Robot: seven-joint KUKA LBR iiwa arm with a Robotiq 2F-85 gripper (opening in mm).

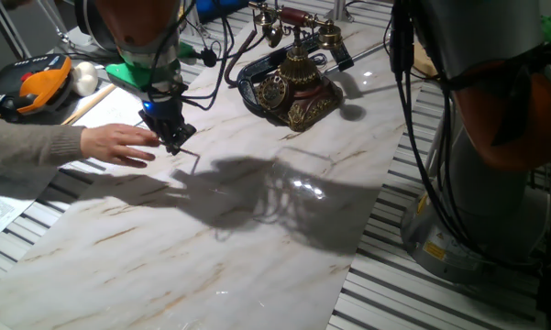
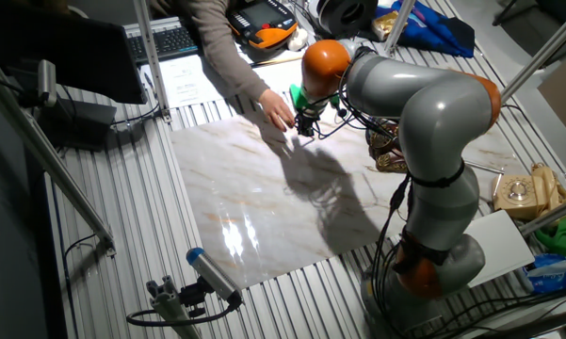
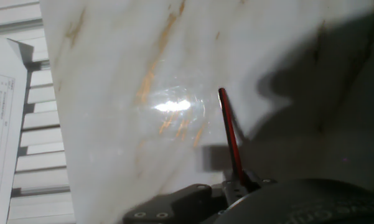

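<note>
A thin red-and-black stick (image 3: 229, 134) juts from between the fingers of my gripper, which is shut on it above the marble-patterned board. In exterior view 1, the gripper (image 1: 175, 147) hangs over the board's far left part, and little of the stick shows beside its fingertips. A person's hand (image 1: 119, 145) reaches in right beside the gripper; whether it touches the gripper or the stick cannot be told. Exterior view 2 has the same hand (image 2: 277, 110) close to the gripper (image 2: 306, 125).
An ornate antique telephone (image 1: 298, 92) stands at the back of the board (image 1: 165, 266). An orange-and-black device (image 1: 27, 87) and paper (image 1: 101, 108) lie at the left. A beige telephone (image 2: 523, 191) sits beyond the arm's base. The board's front is clear.
</note>
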